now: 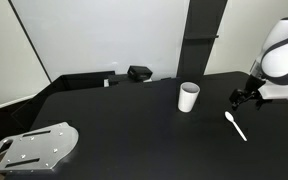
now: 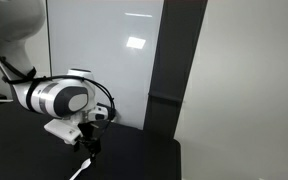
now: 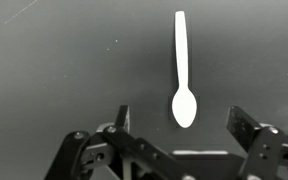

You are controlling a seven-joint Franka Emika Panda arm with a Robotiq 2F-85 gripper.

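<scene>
A white spoon (image 3: 184, 80) lies flat on the black table, its bowl toward my gripper and its handle pointing away in the wrist view. My gripper is open, fingers wide apart, with nothing between them. The spoon's bowl lies in line with the gap, a little left of its right finger (image 3: 242, 128). In exterior view 1 the gripper (image 1: 242, 100) hangs above the table just behind the spoon (image 1: 235, 125). A white cup (image 1: 188, 97) stands upright to the gripper's left. Exterior view 2 shows only part of the spoon (image 2: 81, 169), below the gripper.
A grey metal plate with slots (image 1: 34, 148) sits at the table's left edge. A small black object (image 1: 139, 73) is at the back edge, near a white board (image 1: 104, 35). The middle of the black table (image 1: 124, 125) is clear.
</scene>
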